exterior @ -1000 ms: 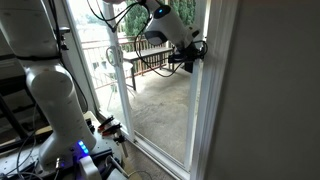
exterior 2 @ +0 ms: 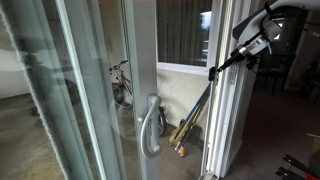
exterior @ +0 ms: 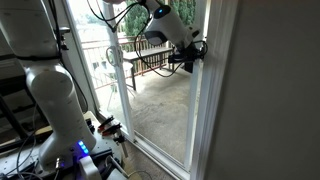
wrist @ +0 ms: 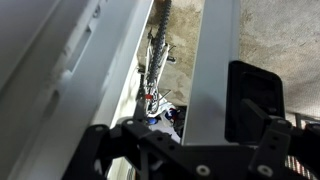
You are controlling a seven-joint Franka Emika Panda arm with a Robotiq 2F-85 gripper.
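A glass sliding door with a white frame [exterior: 205,105] fills the middle of exterior view 1. My arm reaches across to the upper part of this frame, where my gripper [exterior: 201,48] sits close against its edge. From the other side, the white arm [exterior 2: 268,30] comes in from the right towards the frame. In the wrist view, one dark finger [wrist: 252,100] shows beside a grey upright strip [wrist: 212,70]. The other finger cannot be made out, nor can the gap between them. Whether the gripper touches the frame is unclear.
A white curved door handle [exterior 2: 150,125] stands on the nearer door panel. Outside are a bicycle [exterior 2: 122,85], long-handled tools [exterior 2: 187,128] and a small orange object [exterior 2: 182,152]. A plain wall [exterior: 270,90] closes off the right of exterior view 1.
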